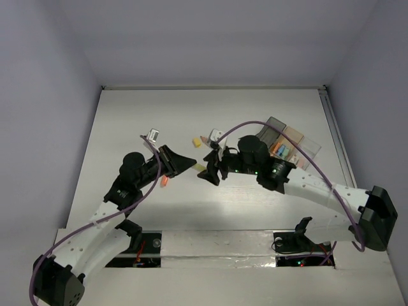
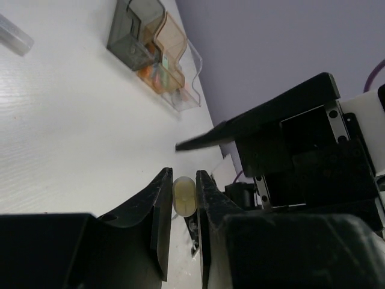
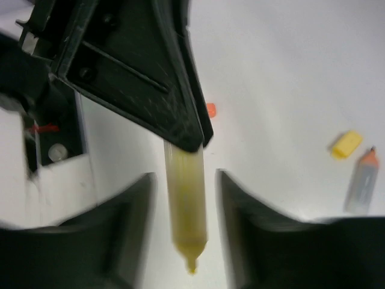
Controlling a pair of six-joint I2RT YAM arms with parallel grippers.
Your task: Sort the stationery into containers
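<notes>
A yellow marker (image 1: 199, 167) lies held in my left gripper (image 1: 189, 163), which is shut on it; its end (image 2: 184, 195) shows between the fingertips in the left wrist view, and its nib end (image 3: 186, 217) points down in the right wrist view. Facing it, my right gripper (image 1: 210, 167) has its fingers around the marker's far part, part open as seen in the top and left wrist views; whether it touches the marker is unclear.
Translucent container compartments (image 1: 293, 145) with colored items stand at the right. A yellow marker cap (image 1: 196, 142), a grey marker (image 3: 362, 183) and a red item (image 1: 164, 182) lie on the table (image 1: 127, 115). The front middle is clear.
</notes>
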